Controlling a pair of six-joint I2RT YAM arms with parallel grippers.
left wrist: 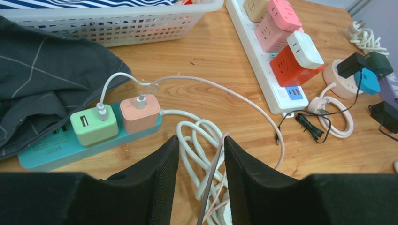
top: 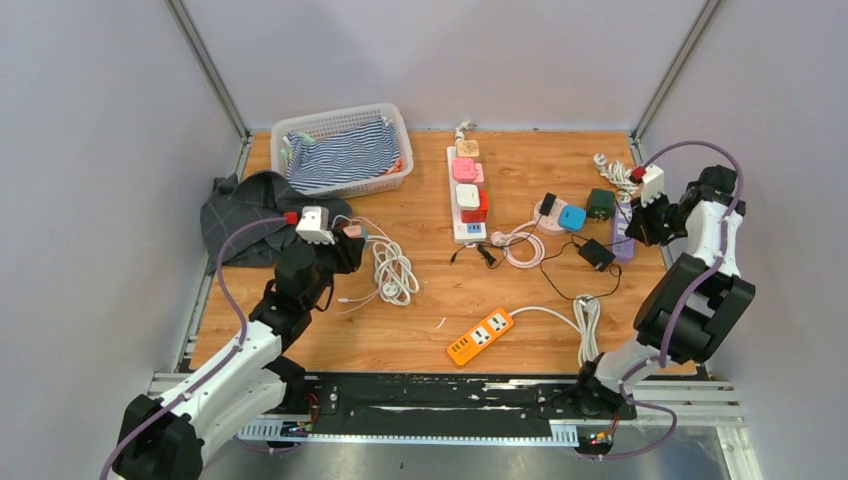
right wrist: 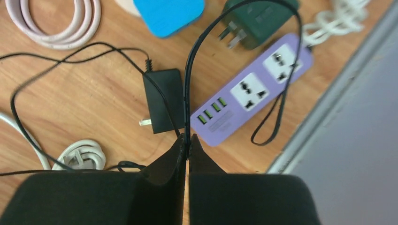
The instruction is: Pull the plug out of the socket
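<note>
My left gripper is open above a coiled white cable (left wrist: 187, 154); a thin pale cable runs up between its fingers. To its left, green (left wrist: 94, 126) and pink (left wrist: 138, 117) adapters with cable plugs sit on a teal power strip (left wrist: 40, 152). My right gripper is shut on a thin black cable (right wrist: 187, 119), above a black power adapter (right wrist: 162, 101) beside a purple power strip (right wrist: 211, 131); the adapter's prongs are out in the open. A green plug adapter (right wrist: 260, 28) lies behind them, prongs exposed.
A white strip (top: 469, 232) with stacked adapters stands in the centre. An orange strip (top: 462, 348) lies in front, a basket (top: 390, 180) at back left, grey cloth (top: 240, 230) at left. A metal rail (right wrist: 319, 117) edges the right side.
</note>
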